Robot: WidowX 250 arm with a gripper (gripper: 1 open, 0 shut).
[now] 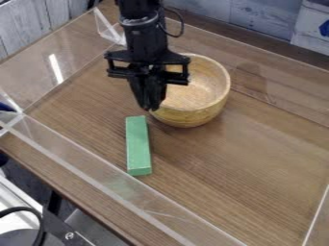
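Observation:
The black gripper (149,98) hangs in the upper middle of the camera view, over the left side of a round tan bowl (203,88). Its fingers are shut, with nothing visible between them, though the tips are small and dark. The bowl looks empty where visible; its left part is hidden behind the arm. A green rectangular block (139,146) lies on the wooden table below and slightly in front of the gripper, apart from the bowl.
The wooden table (244,173) is clear on the right and in the foreground. A transparent edge runs along the left, with dark cables at the lower left beyond the table.

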